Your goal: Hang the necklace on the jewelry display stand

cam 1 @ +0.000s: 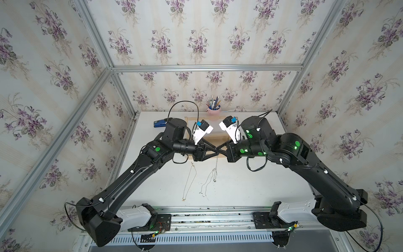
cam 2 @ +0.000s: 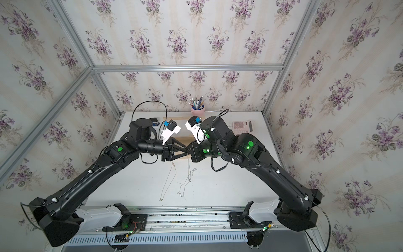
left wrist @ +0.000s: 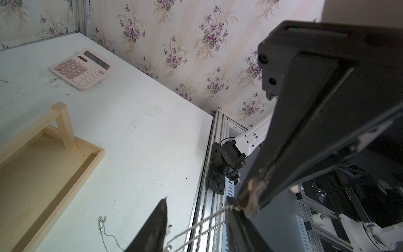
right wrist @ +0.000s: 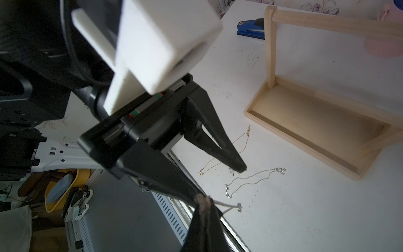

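Near mid-air at the centre, my left gripper [cam 1: 210, 152] and right gripper [cam 1: 222, 152] meet tip to tip. A silver necklace [left wrist: 201, 224] hangs from the meeting fingertips. The right gripper is shut, the chain at its tips in the right wrist view. The left gripper's fingers stand apart. The wooden display stand [right wrist: 319, 21], a bar over a tray, is behind the grippers. Two more necklaces, one gold [cam 1: 186, 187] and one silver [right wrist: 251, 183], lie on the table before it.
A blue stapler [cam 1: 160, 123] is at the back left, a pink cup of pens [cam 1: 213, 110] at the back, a pink calculator [left wrist: 79, 69] at the back right. The table's right side [cam 2: 251, 180] is clear.
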